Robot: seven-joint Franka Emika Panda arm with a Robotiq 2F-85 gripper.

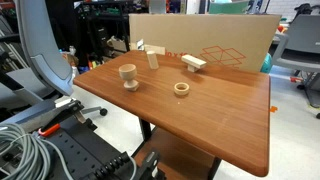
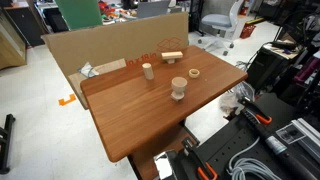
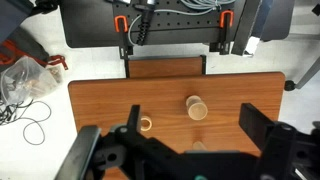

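A pale cup on a narrow foot [image 1: 128, 73] stands upright near the table edge closest to the robot's base; the wrist view shows this cup [image 3: 197, 107] from above. Behind it is an upright beige cylinder [image 2: 148, 71], also visible as a round top [image 3: 198, 146] in the wrist view. A small tan ring [image 1: 181, 89] lies flat, apart from the others. Farther back rests a pale block [image 1: 194, 62], which I cannot make out in the wrist view. My gripper is open high above the table, its dark fingers spread wide with nothing held.
The brown wooden table [image 1: 230, 110] has bare room on one side. Cardboard panels [image 1: 225, 38] stand along its far edge. By the robot's base are cables [image 3: 205, 4] and a dark mounting frame [image 3: 95, 25]. A clear bag [image 3: 28, 78] lies beyond the table.
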